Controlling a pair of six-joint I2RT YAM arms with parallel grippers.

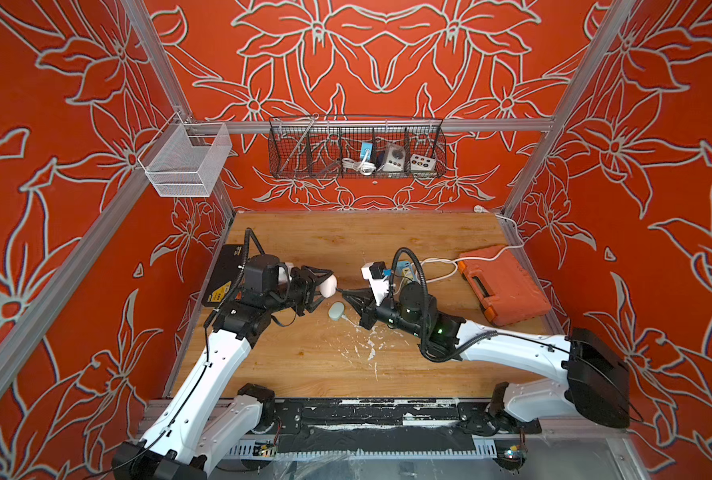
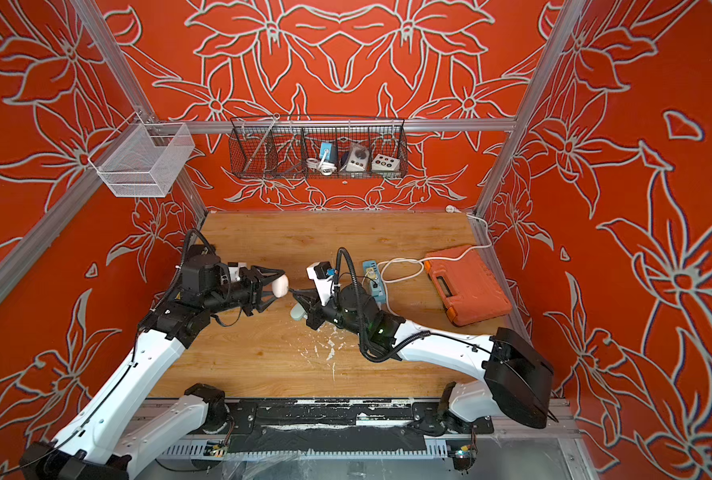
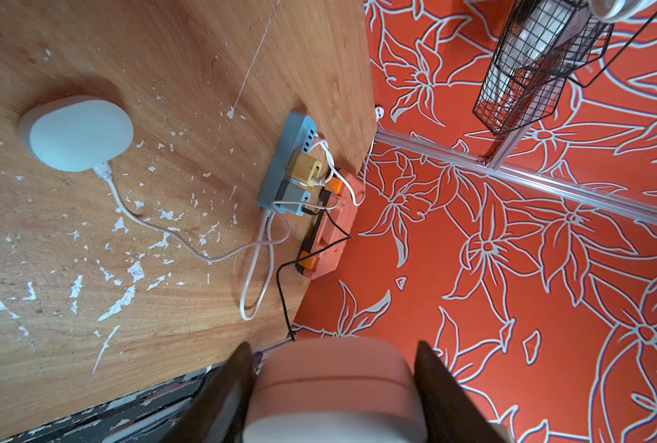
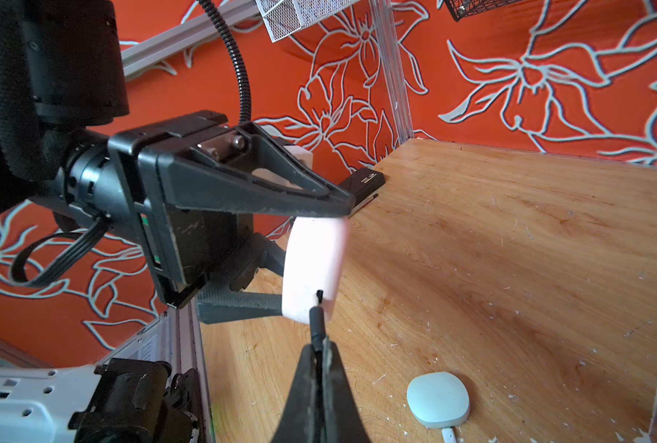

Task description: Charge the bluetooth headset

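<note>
A white headset case [image 1: 328, 285] [image 3: 332, 391] [image 4: 312, 262] is in my left gripper [image 1: 320, 288], raised above the table, with a small dark port on the side facing right. My right gripper [image 1: 344, 292] is shut on a black cable's plug and level with the case, the plug's tip pointing at that port, very close to it. A pale rounded charging pad [image 1: 336, 311] [image 3: 75, 133] [image 4: 437, 398] lies on the table below, with a white cable plugged into it.
A blue power strip [image 3: 276, 166] with plugs and cables and an orange toolbox [image 1: 503, 284] lie at the right. A black box [image 1: 220, 276] is at the left. A wire basket [image 1: 356, 148] hangs on the back wall. The back of the table [image 1: 348, 232] is clear.
</note>
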